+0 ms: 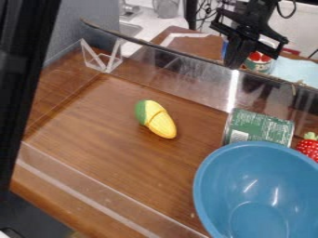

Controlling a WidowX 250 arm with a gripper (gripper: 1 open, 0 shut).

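Note:
My black gripper [239, 54] is high at the upper right, behind the clear panel. Its fingertips are near a small red-and-white can [258, 62]; whether they touch it, and how far open they are, is hard to tell. A toy corn [155, 118] lies on the wooden board [99, 158]. At the lower right are a blue bowl [255, 186], a green can [256, 127] behind it and a red strawberry toy [307, 148].
The clear panel [174, 78] crosses the back of the board. A clear plastic bracket [99, 58] stands at the upper left. The board's middle and left are mostly clear.

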